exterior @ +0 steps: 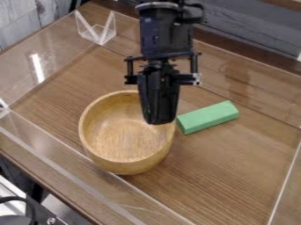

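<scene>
The black gripper [157, 112] points down over the right rim of a round wooden bowl [118, 141], its tip shut with nothing visible between its fingers. A green block [209, 117] lies on the wooden table just right of the bowl and gripper, apart from both. The bowl looks empty where it shows; part of its back right is hidden behind the gripper.
A clear acrylic object [94, 31] stands at the back left. The wooden table [223, 176] is bare to the right front and left. A black cable [21, 202] lies at the lower left corner.
</scene>
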